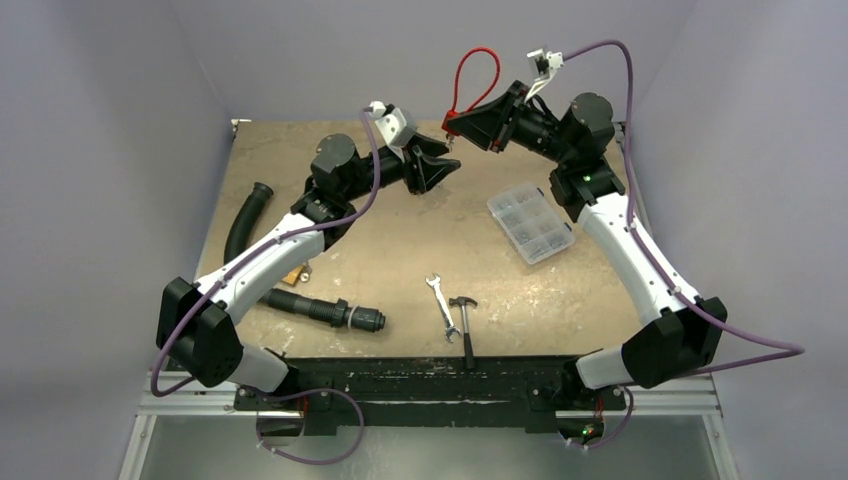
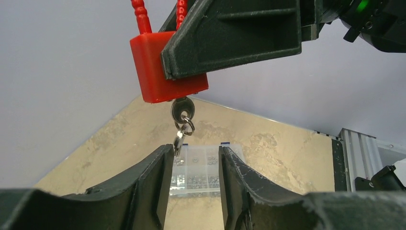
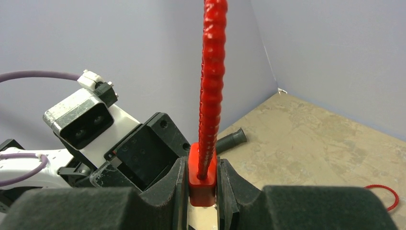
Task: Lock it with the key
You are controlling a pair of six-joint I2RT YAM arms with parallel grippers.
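A red lock body [image 2: 155, 67] with a looped red cable [image 1: 497, 68] is held in the fingers of my right gripper, high over the table. Keys [image 2: 182, 111] on a ring dangle beneath it. My left gripper stands open just below the keys, its fingertips apart, one of them close to the hanging key's tip; whether they touch I cannot tell.
A clear compartment box [image 1: 530, 222] lies on the right of the table [image 1: 390, 260]. A wrench [image 1: 440, 305] and hammer [image 1: 465, 330] lie at front centre, black hoses [image 1: 320, 310] and a partly hidden brass padlock [image 1: 293, 275] at left.
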